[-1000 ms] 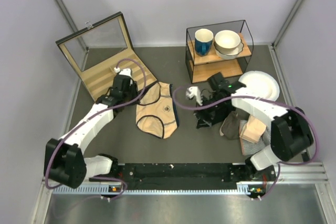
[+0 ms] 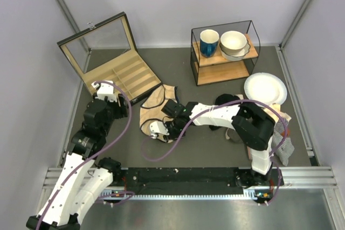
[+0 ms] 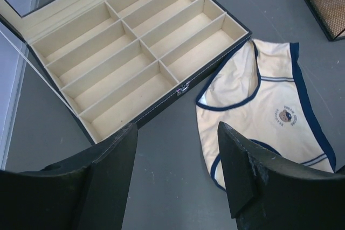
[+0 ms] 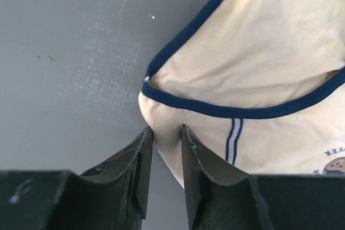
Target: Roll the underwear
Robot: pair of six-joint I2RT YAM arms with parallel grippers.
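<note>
The cream underwear with navy trim (image 2: 153, 113) lies flat on the dark table, in front of the open box; the right arm covers part of it in the top view. Its small printed emblem (image 3: 285, 116) shows in the left wrist view. Over the near edge of the cloth, my right gripper has its fingers a narrow gap apart, with cream fabric (image 4: 168, 139) visible in the gap. To the left of the garment, my left gripper stands open near the box, nothing between its fingers.
A divided box (image 3: 141, 39) with empty compartments stands open at the back left. The wire rack (image 2: 222, 71) holds a blue mug (image 2: 208, 43) and bowls. At the right are a white plate (image 2: 265, 89) and other cloths. Bare table shows front centre.
My right gripper has swung left and forward from beside the rack onto the underwear's near edge. My left gripper has shifted left, away from the cloth. The underwear lies in about the same place.
</note>
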